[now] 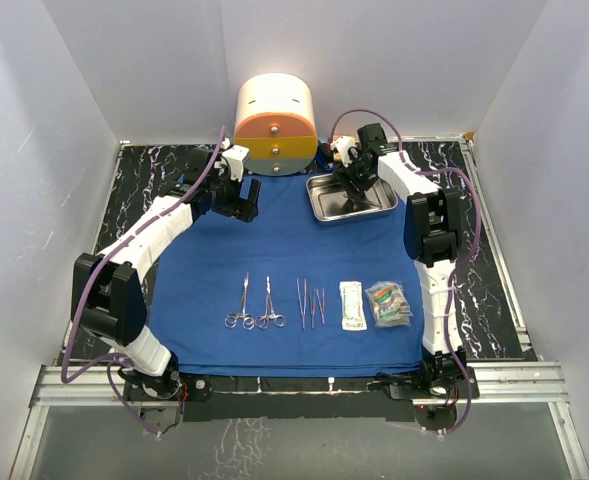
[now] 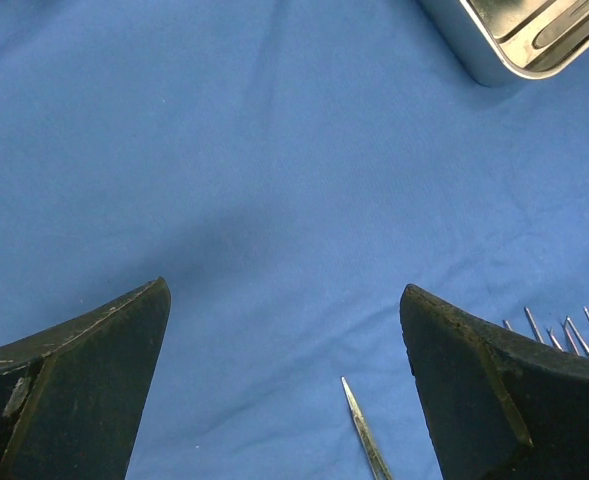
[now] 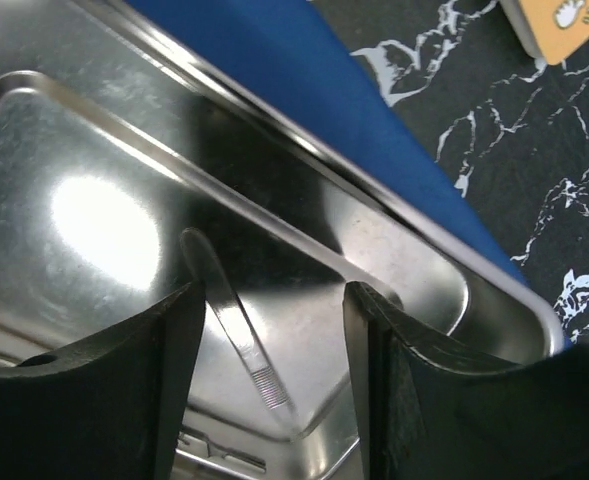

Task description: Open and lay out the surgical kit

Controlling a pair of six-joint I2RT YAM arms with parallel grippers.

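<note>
A steel tray (image 1: 329, 214) lies at the back right of the blue cloth. Over it hovers my right gripper, its fingers partly apart with nothing held. Between and below those fingers a slim scalpel-like tool (image 3: 236, 325) rests on the tray floor; part of another metal instrument (image 3: 219, 455) shows lower down. My left gripper stands open and empty above bare cloth. Two scissor-like clamps (image 1: 256, 305), several thin tweezers-like tools (image 1: 312, 304), a white packet (image 1: 352, 306) and a clear bag (image 1: 388, 304) are spread across the front.
Behind the cloth stands a rounded orange, yellow and grey drawer box (image 1: 275, 120). A small orange box (image 3: 562, 28) sits on the black marble past the tray. The blue cloth (image 1: 244, 250) is bare through its middle and left.
</note>
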